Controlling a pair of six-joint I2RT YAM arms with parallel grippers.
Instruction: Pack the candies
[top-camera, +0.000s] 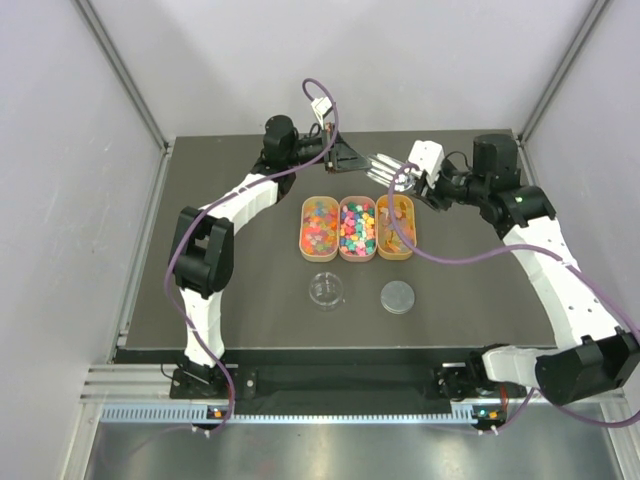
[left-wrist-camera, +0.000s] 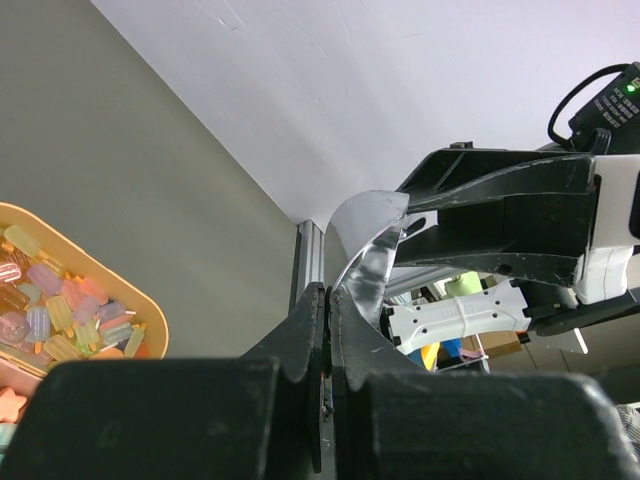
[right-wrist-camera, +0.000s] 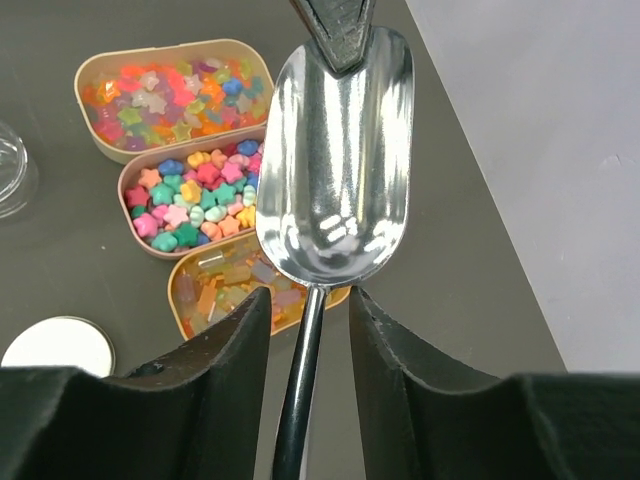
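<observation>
A shiny metal scoop (right-wrist-camera: 335, 160) hangs between my two arms above the table's back part. My left gripper is shut on the front edge of its bowl. Around its handle (right-wrist-camera: 305, 370) stand the fingers of my right gripper, with a gap showing on both sides, so that gripper is open. Three boxes of candies sit below: translucent stars (top-camera: 320, 228), solid-coloured stars (top-camera: 357, 230) and ice-pop shapes (left-wrist-camera: 65, 300). In front of the boxes is a clear empty jar (top-camera: 326, 290). A round lid (top-camera: 397, 297) lies to the jar's right.
Purple cables (top-camera: 470, 262) trail from both arms, one crossing over the right-hand candy box. Pale walls (top-camera: 590, 190) border the table at the back and sides. Bare table (top-camera: 270, 315) lies left of the jar and along the front.
</observation>
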